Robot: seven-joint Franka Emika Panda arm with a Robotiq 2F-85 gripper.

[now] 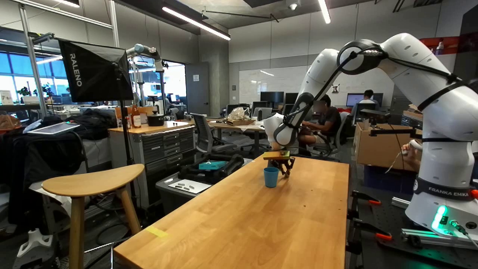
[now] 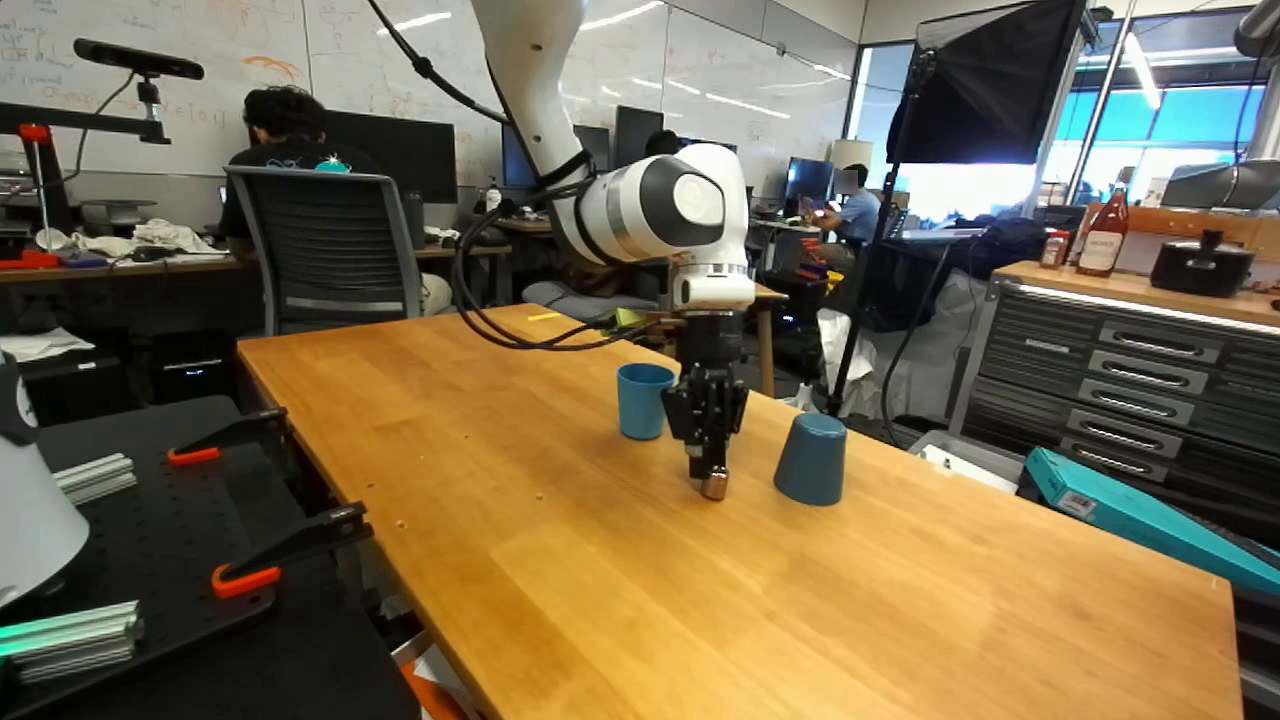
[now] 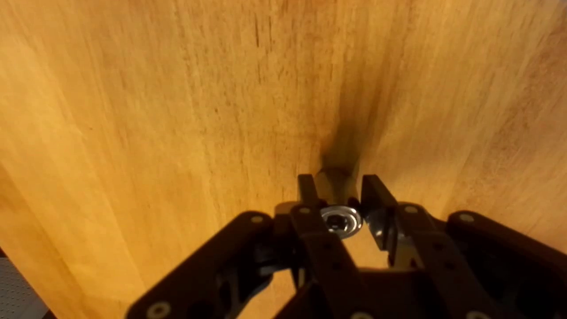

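Observation:
A small copper-coloured metal piece (image 2: 715, 485) stands on the wooden table. My gripper (image 2: 710, 466) points down over it, fingertips low beside the piece. In the wrist view the gripper is part open around the piece, whose round silvery top (image 3: 344, 222) lies close to the left finger; a gap shows toward the right finger. A light blue cup (image 1: 270, 177) stands upright near the gripper. On the gripper's other side, a darker blue cup (image 2: 811, 462) sits mouth down; exterior view 1 does not clearly show it.
Most of the wooden table (image 1: 251, 224) is bare, with yellow tape (image 1: 157, 231) near one end. Clamps (image 2: 288, 552) grip the edge on the robot's side. A grey bin (image 1: 179, 197) stands beside the opposite edge.

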